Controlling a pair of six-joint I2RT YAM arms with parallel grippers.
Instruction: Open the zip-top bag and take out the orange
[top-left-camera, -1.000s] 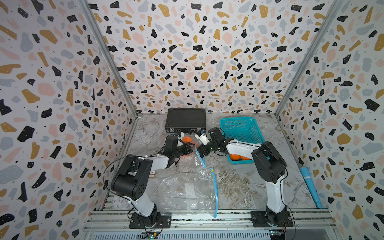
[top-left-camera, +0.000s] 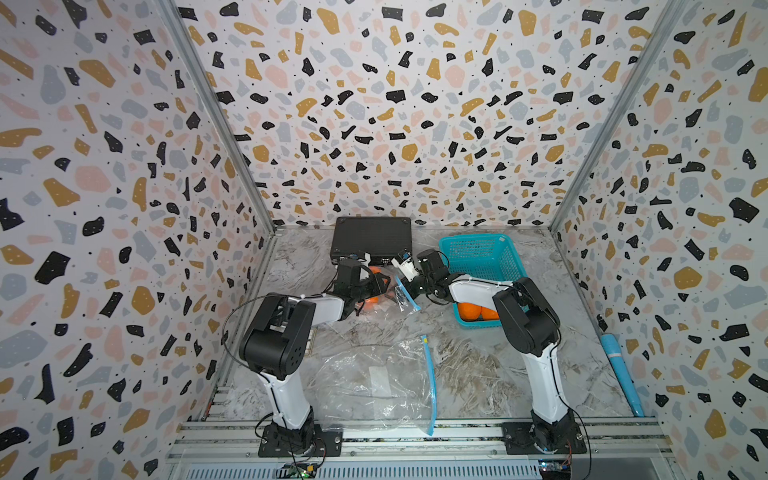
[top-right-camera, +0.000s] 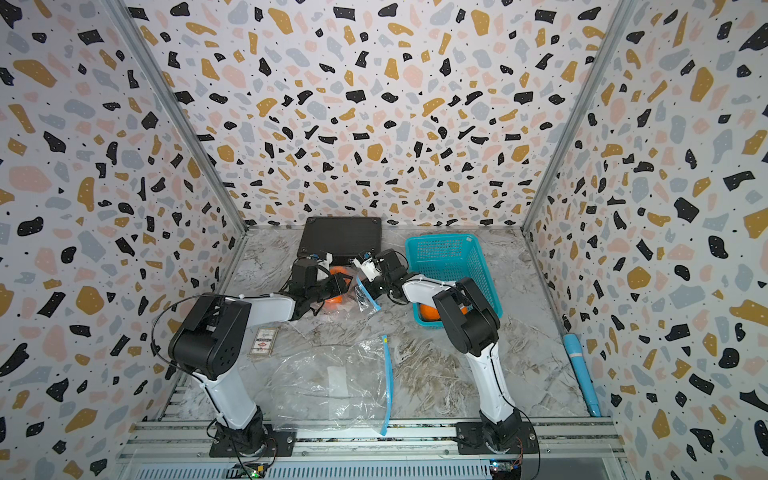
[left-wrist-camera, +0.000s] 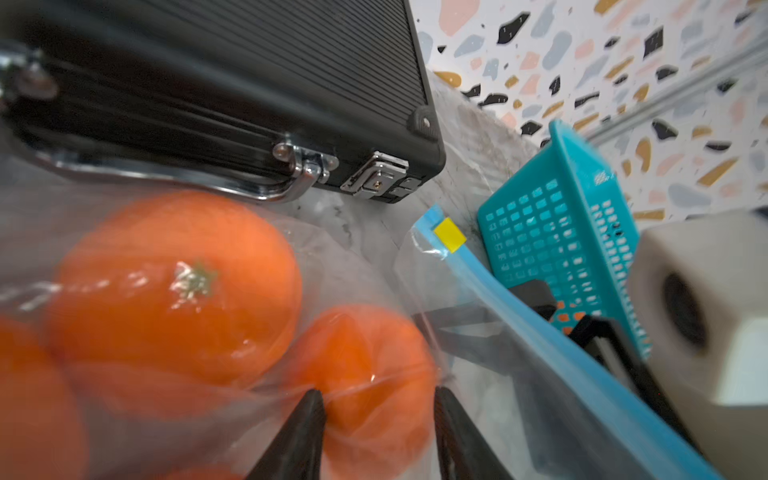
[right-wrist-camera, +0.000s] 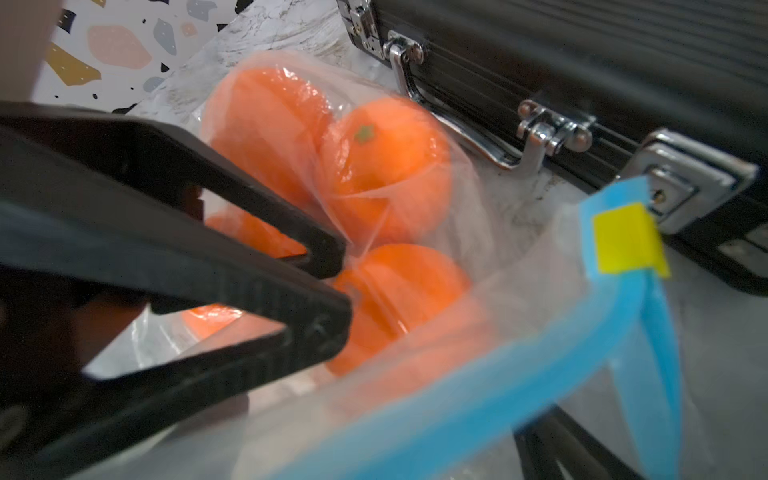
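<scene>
A clear zip bag with a blue strip and a yellow tab holds several oranges, some seen through film in both wrist views. In the left wrist view, my left gripper stands part open, its fingertips apart in front of the lower orange; whether they are inside the bag I cannot tell. A second orange lies to the upper left. My right gripper is open beside the blue strip at the bag's mouth; only one of its fingers shows clearly in its own wrist view.
A black case stands close behind the bag. The teal basket at right holds loose oranges. An empty-looking clear bag lies flat in front, and a blue roll lies far right.
The left gripper has shifted and its arm has changed pose, its elbow swinging in and back. The right gripper and the strip beside it have moved slightly toward the back.
</scene>
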